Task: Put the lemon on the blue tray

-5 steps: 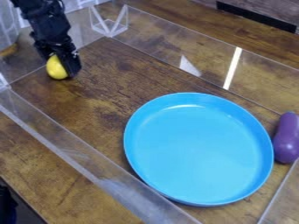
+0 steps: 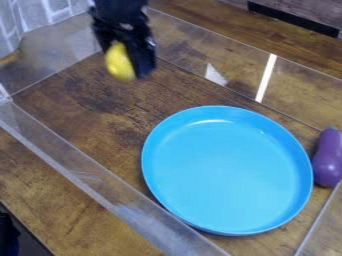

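Observation:
The yellow lemon (image 2: 120,62) hangs above the wooden surface near the top of the camera view, somewhat blurred. My dark gripper (image 2: 124,48) is shut on it from above, and the fingers partly cover its sides. Right of centre lies the round blue tray (image 2: 227,172), empty and flat. Lemon and gripper are up and to the left of the tray, clear of it.
A purple eggplant-like object (image 2: 327,158) lies against the right edge, close beside the tray. A clear low wall (image 2: 94,180) runs diagonally along the left front. Bare wood (image 2: 80,108) stretches between the lemon and the tray.
The lemon was low at the far left corner a second ago. It has risen and moved right with the gripper. Tray and purple object have not moved.

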